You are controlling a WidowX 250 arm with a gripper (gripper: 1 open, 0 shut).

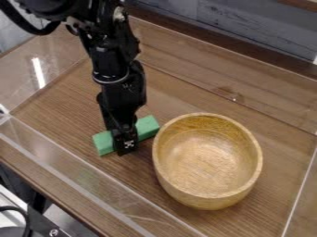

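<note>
A black arm hangs down from the upper left of the camera view, its gripper [121, 139] low over a green rectangular block [145, 127] that lies on the wooden surface. The gripper is open, its dark fingers over the block's middle; whether they touch it is hard to tell. A round, light yellow bowl [207, 159] stands just to the right of the block.
The wooden table [186, 74] is clear behind the block and bowl. A grey panelled wall [235, 32] runs along the back. A dark cable lies at the lower left corner.
</note>
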